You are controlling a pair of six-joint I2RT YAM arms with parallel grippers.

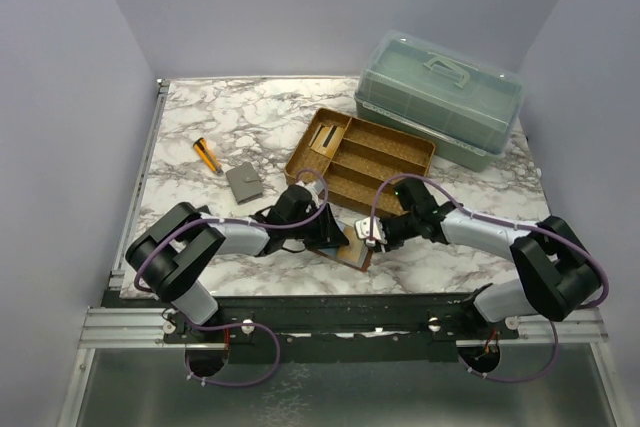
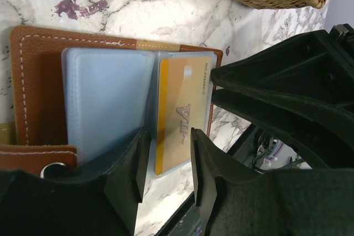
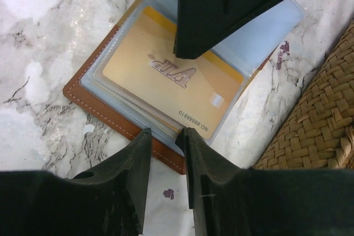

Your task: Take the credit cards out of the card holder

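Observation:
The open brown leather card holder lies on the marble table with clear sleeves; a gold card sits in the right-hand sleeve. My left gripper is over the holder, part open, fingertips at the edge between the pale sleeve (image 2: 105, 92) and the gold card. My right gripper is part open at the holder's edge, one fingertip touching the layered sleeves below the card's numbered edge. Whether either pinches anything is unclear.
A woven divided basket (image 1: 360, 137) stands just behind the holder, a green lidded box (image 1: 440, 92) at the back right. An orange cutter (image 1: 206, 154) and grey flat item (image 1: 244, 182) lie at the left. The table's front edge is close to the holder.

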